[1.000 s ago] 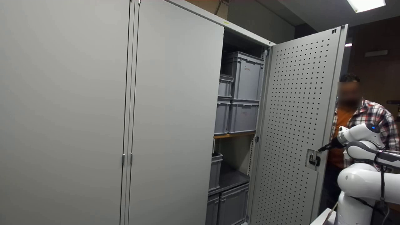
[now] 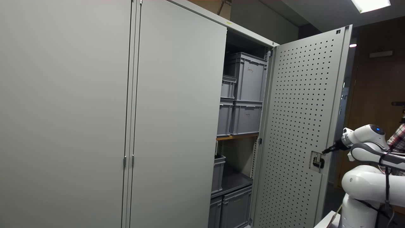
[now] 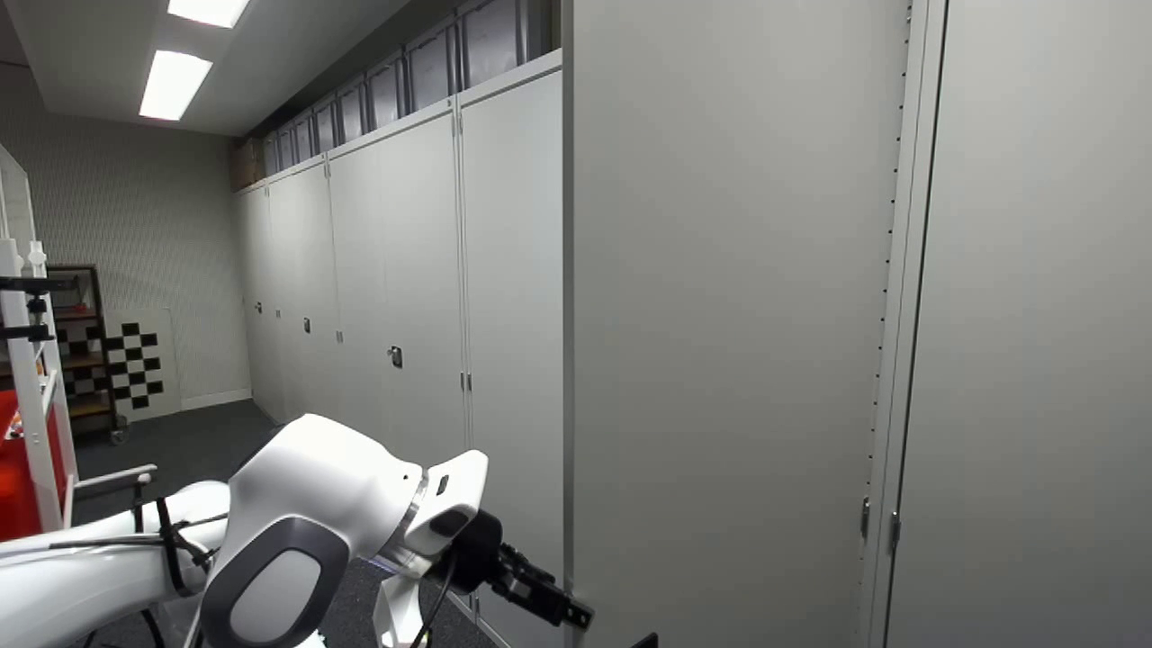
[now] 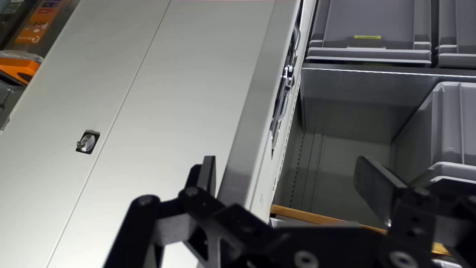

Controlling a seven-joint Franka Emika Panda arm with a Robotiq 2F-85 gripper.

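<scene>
The cabinet's right door stands swung open, its perforated inner side showing in exterior view 1. A recessed latch sits near its free edge. At that edge is my gripper, open, one finger on each side of the narrow door edge as the wrist view has it. One dark fingertip shows against the inner side just above the latch. In exterior view 2 the door's plain outer face fills the middle, and the gripper is at its lower left. Contact with the door cannot be made out.
Grey bins stand on the shelves inside the cabinet. The left door is closed. Neighbouring closed cabinets line the wall beyond the open door. Part of a person's checked sleeve shows behind the arm.
The person behind the door and arm has moved right, mostly out of sight. The arm and door look unmoved.
</scene>
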